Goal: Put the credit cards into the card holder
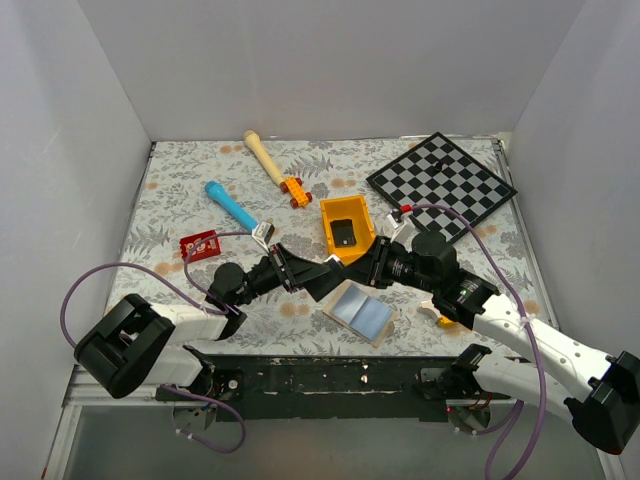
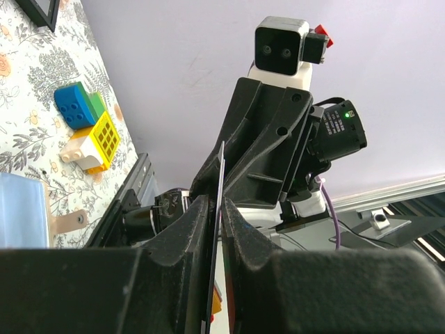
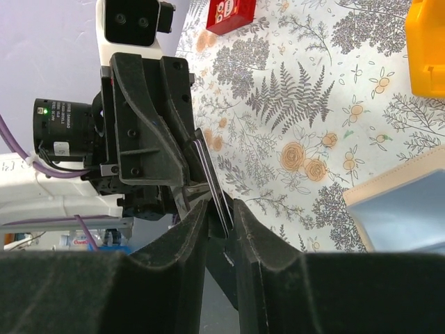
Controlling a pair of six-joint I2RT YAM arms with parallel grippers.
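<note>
A dark thin card (image 1: 322, 285) is held up between my two grippers, over the table's front middle. My left gripper (image 1: 308, 276) is shut on its left side; the card's edge (image 2: 221, 170) rises from between the fingers in the left wrist view. My right gripper (image 1: 352, 270) is at the card's other end, its fingers parted a little on either side of the edge-on card (image 3: 214, 179) in the right wrist view. Whether they touch it is unclear. Below and to the right lies the tan card holder (image 1: 380, 335) with pale blue pockets.
Behind the grippers stands a yellow box (image 1: 332, 206) with a black item inside. A red box (image 1: 200, 247) lies left, a checkered board (image 1: 442, 185) back right, and toy blocks (image 2: 87, 136) beside the holder. Bare patterned tabletop shows at front left.
</note>
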